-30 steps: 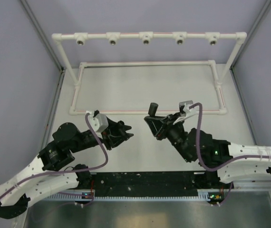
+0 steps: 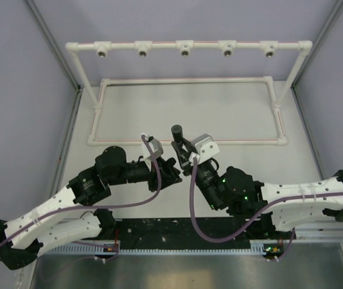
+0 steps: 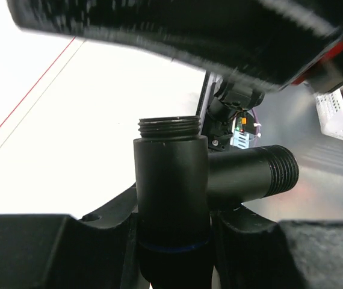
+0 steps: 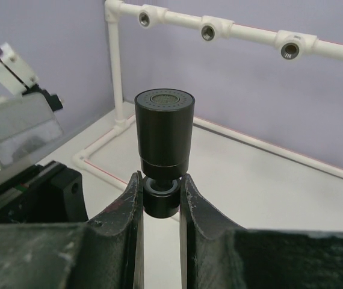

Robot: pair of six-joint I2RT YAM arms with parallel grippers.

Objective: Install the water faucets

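Observation:
A black faucet body (image 3: 173,171) with a threaded top and a threaded side outlet stands between the fingers of my left gripper, which is shut on it. In the right wrist view, a black cylindrical spout head (image 4: 164,132) with a round nozzle face stands up from my right gripper; both fingers meet its dark ring-shaped lower part, so I see it as held. From above, the spout head (image 2: 177,133) is over the bare floor, and my left gripper (image 2: 170,171) sits just below and left of it. The body's threads are bare. Whether the hands touch is unclear.
A white pipe frame (image 2: 163,46) at the back carries several round openings in a row. Its lower pipe loop (image 2: 186,80) lies on the white floor behind the hands. A white basket (image 3: 340,123) with small parts shows at the far right of the left wrist view.
A second ago the hands were farther apart; now they are close together at mid-view. Over the last second, the right gripper with the spout head has shifted slightly left.

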